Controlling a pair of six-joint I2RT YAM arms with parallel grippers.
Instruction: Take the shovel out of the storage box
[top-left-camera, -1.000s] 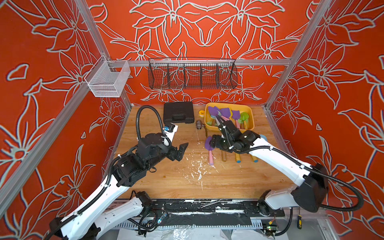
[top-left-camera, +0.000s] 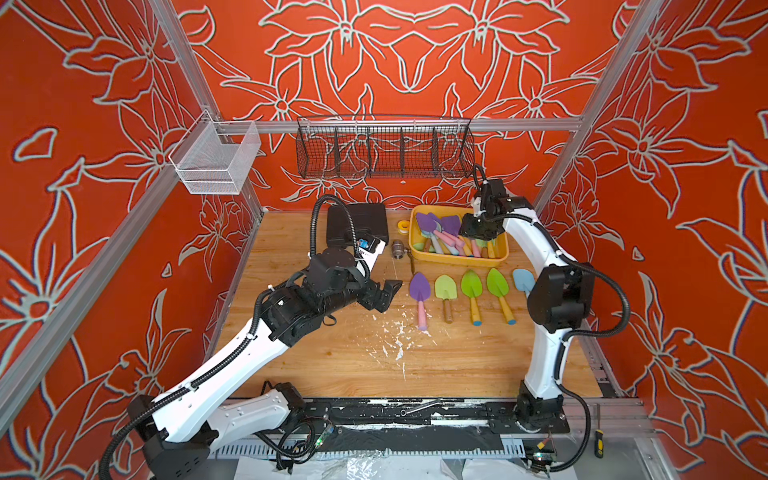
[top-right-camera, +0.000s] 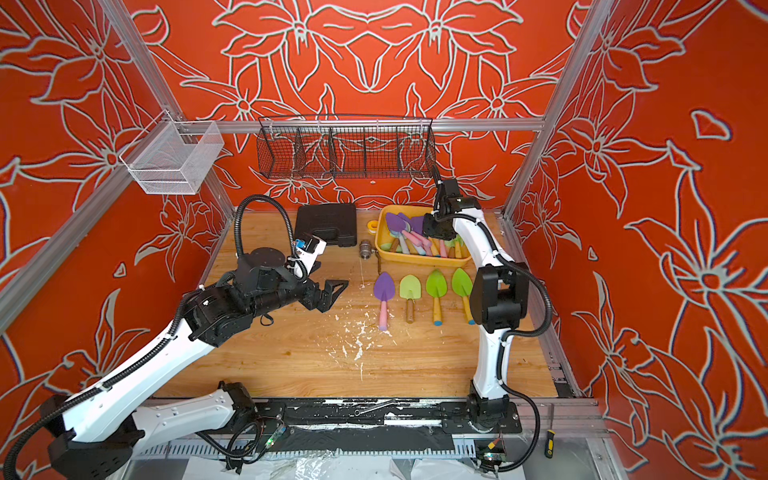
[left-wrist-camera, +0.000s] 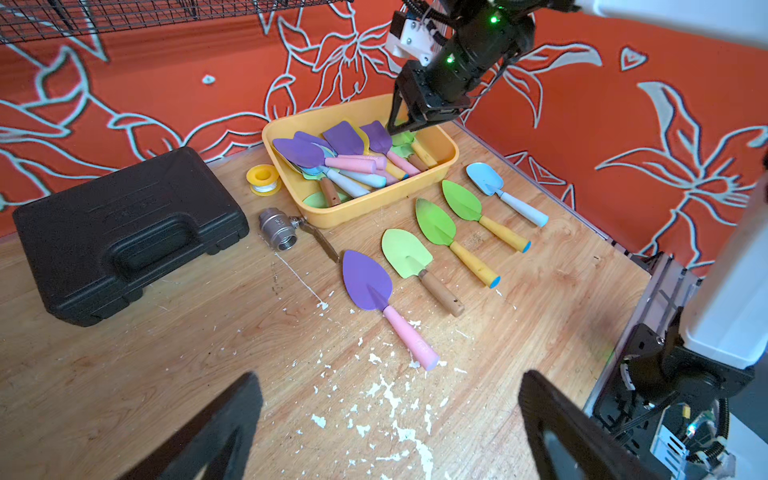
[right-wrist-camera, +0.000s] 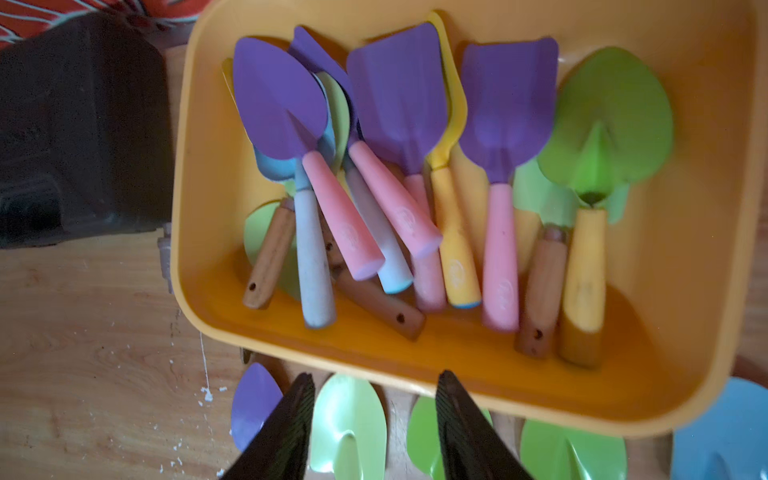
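The yellow storage box holds several shovels with purple, green, blue and yellow blades, among them a square purple shovel and a green shovel at its right side. Over the box hangs my right gripper, its fingers apart and nothing between them. Beneath it in the right wrist view are the box's front rim and the table. My left gripper is open and empty above the table, left of the laid-out shovels. In front of the box lie a purple shovel, a pale green one, two green ones and a blue one.
A black case stands left of the box. Between them sit a yellow tape roll and a metal valve. A black wire basket hangs on the back wall. The table's front left is clear.
My right arm has swung back and right, from over the laid-out shovels to over the box. The left gripper has shifted slightly to the right and back.
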